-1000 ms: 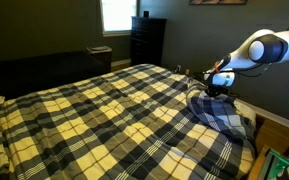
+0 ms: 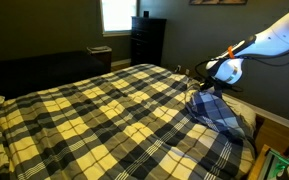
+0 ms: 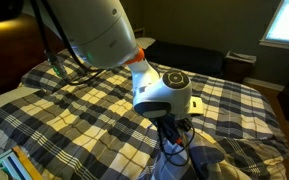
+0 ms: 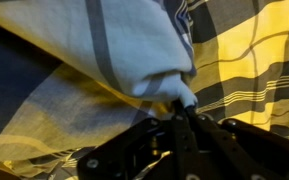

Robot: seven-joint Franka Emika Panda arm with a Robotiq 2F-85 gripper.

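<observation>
A plaid blanket (image 2: 94, 125) in black, white and tan covers the bed. At its right side a part is folded back, showing a bluish-grey underside (image 2: 216, 112). My gripper is shut on the blanket's folded-back part; in the wrist view the pale cloth (image 4: 134, 45) narrows into a bunch at the fingertips. From the second exterior view, the gripper (image 3: 172, 132) is low over the bed, with cloth gathered just below it. The fingertips themselves are partly hidden by cloth and by the gripper's dark body.
A dark dresser (image 2: 147, 42) stands in the far corner near a window (image 2: 118, 15). Wooden floor (image 2: 274, 135) shows beyond the bed's right edge. The middle of the bed is flat and free of objects, and plaid pillows lie at its left end.
The arm has changed its pose, tilting the gripper over the bed. The cloth near the gripper has shifted a little; the rest of the blanket looks the same.
</observation>
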